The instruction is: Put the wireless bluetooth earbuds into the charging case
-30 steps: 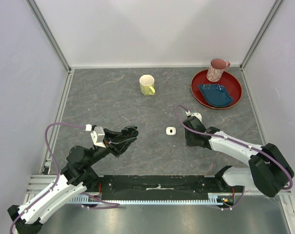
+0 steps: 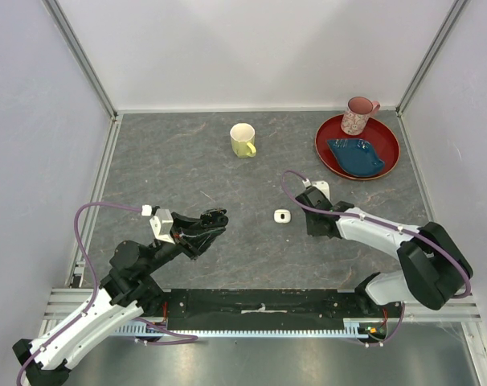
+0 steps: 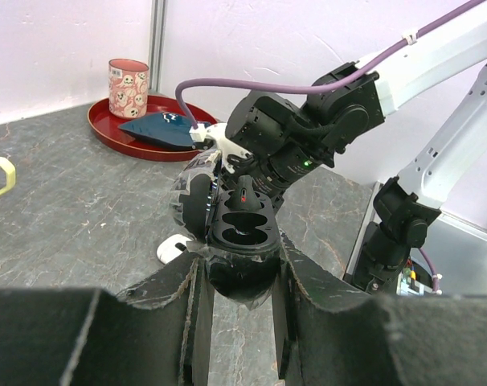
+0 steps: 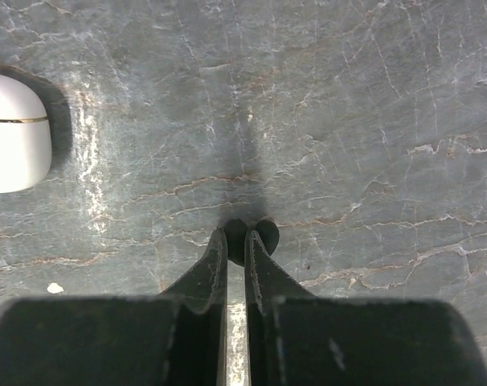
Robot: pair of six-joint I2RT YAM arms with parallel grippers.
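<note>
My left gripper (image 2: 210,229) is raised over the left-middle of the table. In the left wrist view its fingers hold a black charging case (image 3: 240,241) with two empty earbud wells and a clear cover. My right gripper is down at the table, right of a small white case (image 4: 10,137), shut on small black earbud pieces at its fingertips; two dark rounded shapes show there. The white case (image 2: 282,215) lies on the bare grey table between the two arms.
A red plate (image 2: 332,165) with a blue dish (image 2: 356,157) and a pink mug (image 2: 356,117) stands at the back right. A yellow mug (image 2: 240,141) stands at the back middle. The left part of the table (image 2: 163,161) is clear.
The right arm's elbow and forearm have shifted slightly left, with the wrist staying near the same spot. The left arm has not visibly moved.
</note>
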